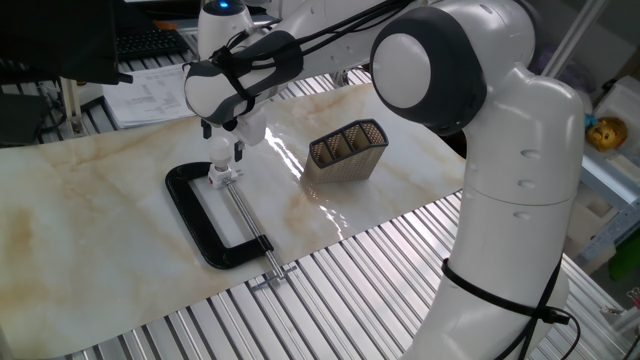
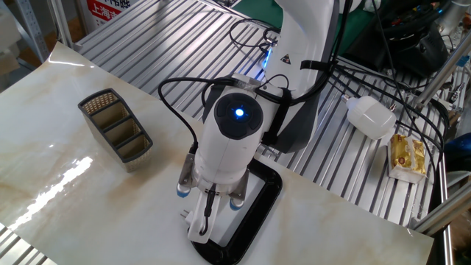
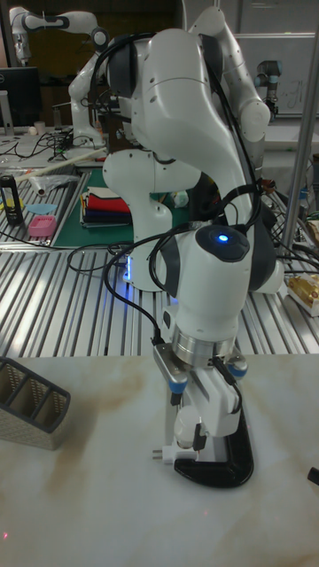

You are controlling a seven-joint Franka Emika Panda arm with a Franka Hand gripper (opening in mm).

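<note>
My gripper (image 1: 222, 152) points down over the far end of a black C-clamp (image 1: 212, 232), which lies flat on the marbled sheet. Right below the gripper is a small white plug-like piece (image 3: 175, 454) with two metal prongs sticking out to the left, beside the clamp's frame (image 3: 227, 470). A rounded white part (image 3: 187, 430) stands just above that piece. The fingers blend with these white parts in every view, so neither how they stand nor whether they hold anything can be made out. In exterior view 2 my wrist hides part of the clamp (image 2: 263, 210).
A tan mesh organizer (image 1: 346, 155) with open compartments stands upright on the sheet, apart from the clamp. The clamp's screw handle (image 1: 273, 277) reaches over the slatted metal table (image 1: 330, 300). Left of the clamp, the marbled sheet (image 1: 90, 220) is bare.
</note>
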